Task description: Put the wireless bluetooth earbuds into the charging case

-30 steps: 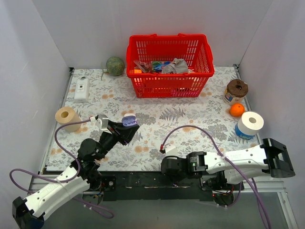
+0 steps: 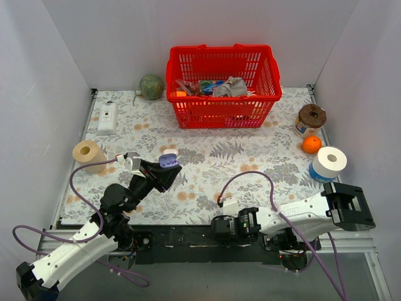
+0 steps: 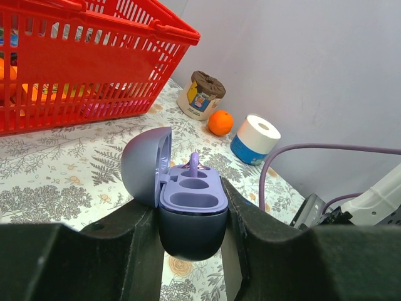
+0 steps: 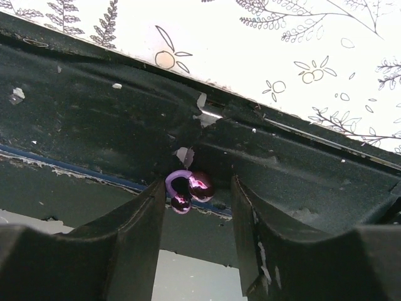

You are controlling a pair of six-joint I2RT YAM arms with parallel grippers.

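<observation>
My left gripper (image 2: 160,175) holds the open purple charging case (image 3: 191,199), shut on its dark lower body, lid raised on the left and a purple piece standing in it. In the right wrist view, a small shiny purple earbud (image 4: 201,186) with a looped band lies on the black strip along the table's front edge. My right gripper is part open, its fingers either side of and just beside the earbud.
A red basket (image 2: 222,116) of mixed items stands at the back. An orange (image 2: 311,144) and paper rolls (image 2: 328,162) are at the right, a tan roll (image 2: 88,155) at the left. The middle of the table is clear.
The right arm has shifted slightly to the left along the front edge, its cable moving with it. The left arm with the case is nearly unchanged.
</observation>
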